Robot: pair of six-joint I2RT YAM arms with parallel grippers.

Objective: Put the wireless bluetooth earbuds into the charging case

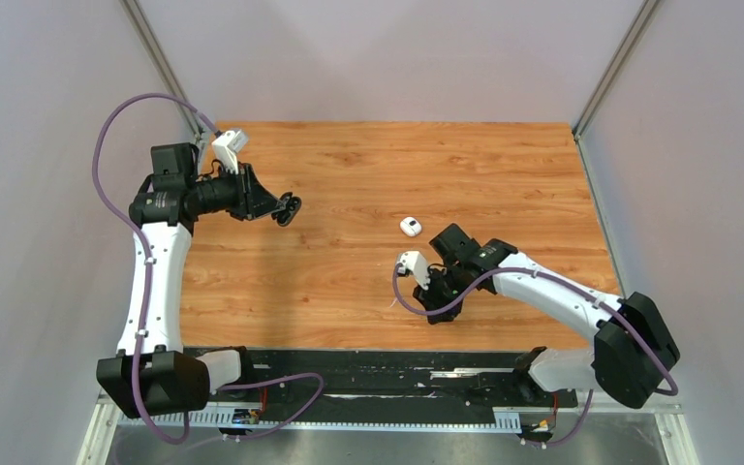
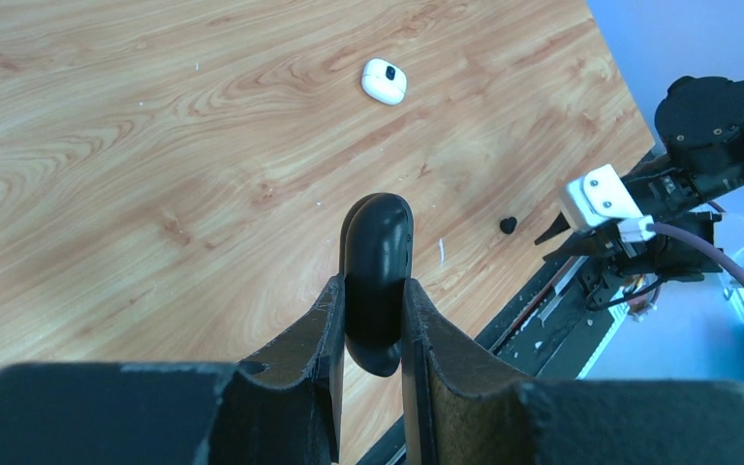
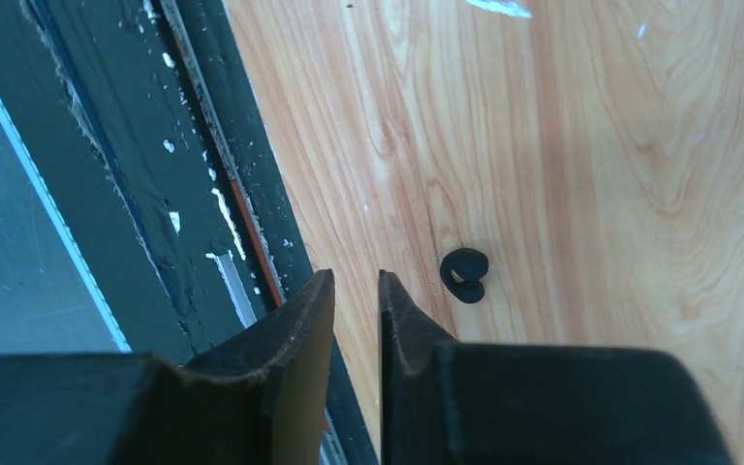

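My left gripper is shut on the black earbud case, held upright between its fingertips; in the top view the case hangs over the table's left part. My right gripper hangs low near the front edge, its two fingertips slightly apart with nothing visible between them. A small black earbud lies on the wood just beside it, also a dark spot in the left wrist view.
A small white object lies on the middle of the table. A dark rail runs along the front edge. The back and left of the tabletop are clear.
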